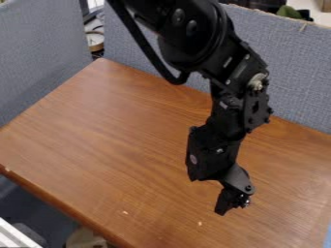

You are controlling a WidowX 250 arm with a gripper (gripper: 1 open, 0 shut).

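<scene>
The black robot arm reaches down from the top of the camera view to the right half of a wooden table (104,136). Its gripper (233,201) is low over the tabletop at the lower right, angled downward. It stands open, though its dark fingers overlap and are hard to make out. No object shows between them or beside them.
Grey padded panels (45,53) border the table at the left and back. The tabletop is bare apart from small pale specks. At the right edge a light blue strip (322,232) shows. Clutter lies beyond the panels and off the lower-left edge.
</scene>
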